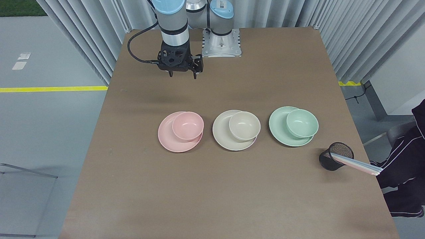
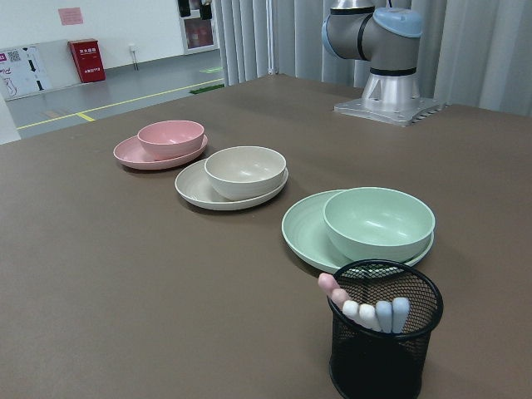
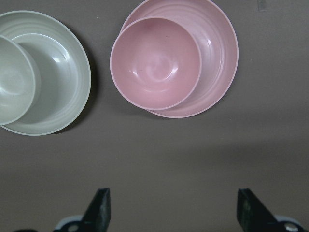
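Three bowl-on-plate sets stand in a row: pink bowl (image 1: pixel 187 125) on pink plate (image 1: pixel 169 139), cream bowl (image 1: pixel 244 125) on cream plate (image 1: pixel 223 135), mint bowl (image 1: pixel 301 123) on mint plate (image 1: pixel 279 131). My gripper (image 1: pixel 183 75) hangs behind the pink set. In the wrist view its two fingers (image 3: pixel 100 210) stand wide apart with bare table between them, and the pink and cream sets lie beyond them.
A black mesh holder (image 1: pixel 330 161) with long pale sticks stands at the table's right. The front and back-left of the table (image 1: pixel 223 199) are clear. A person in dark clothes (image 1: pixel 406 179) is beyond the right edge.
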